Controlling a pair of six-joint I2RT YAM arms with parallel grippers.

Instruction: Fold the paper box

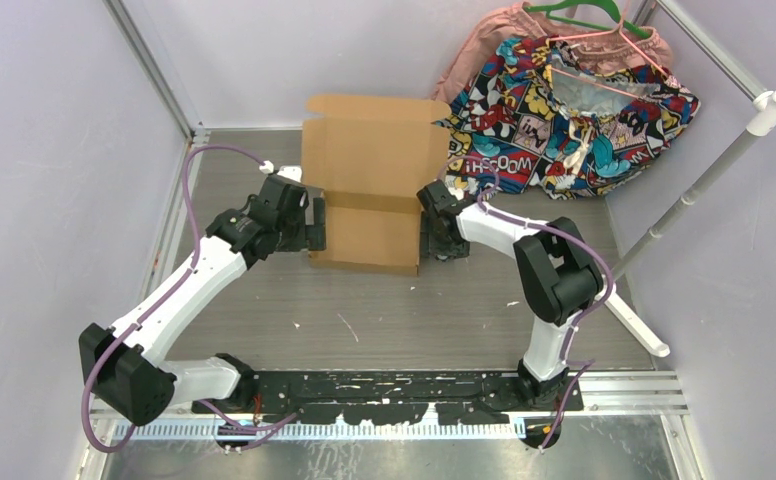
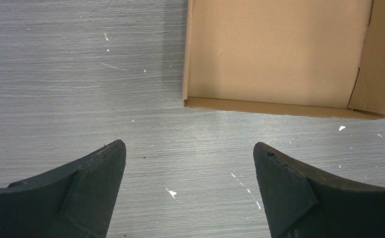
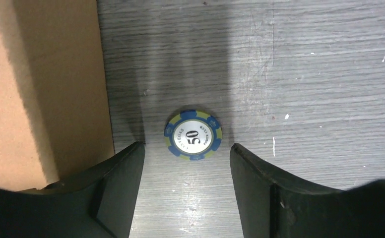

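An open cardboard box (image 1: 369, 235), its lid (image 1: 369, 150) raised flat toward the back, lies on the floor between my arms. My left gripper (image 1: 314, 225) is open at the box's left side; in the left wrist view the box (image 2: 275, 54) is ahead of its empty fingers. My right gripper (image 1: 442, 240) is open, low by the box's right wall (image 3: 71, 94). In the right wrist view a blue-rimmed poker chip (image 3: 193, 135) marked 50 lies between and just ahead of its fingertips, outside the box.
Colourful hanging clothes (image 1: 564, 120) fill the back right, close to the lid. A white pole stand (image 1: 684, 210) stands at the right. The floor in front of the box (image 1: 354, 320) is clear apart from small scraps.
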